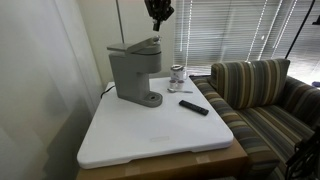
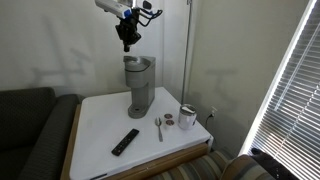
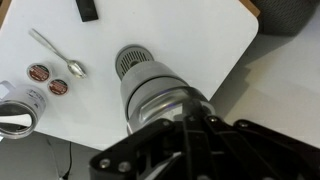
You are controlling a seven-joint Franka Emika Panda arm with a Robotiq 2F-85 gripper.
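A grey coffee maker (image 1: 135, 72) stands upright on the white table, its drip tray facing the front. Just above its top is my gripper (image 2: 127, 47), pointing down, and a gap to the machine seems to show there. The fingers look shut, with nothing visible between them. From the wrist view, the machine's rounded top (image 3: 160, 95) lies under the gripper, which hides part of it.
On the white table (image 1: 140, 135) lie a black remote (image 1: 194, 107), a spoon (image 3: 58, 53) and two small pods (image 3: 39, 73). A glass jar or mug (image 2: 186, 117) stands near them. The table's front is clear; a striped sofa (image 1: 250, 85) sits to one side.
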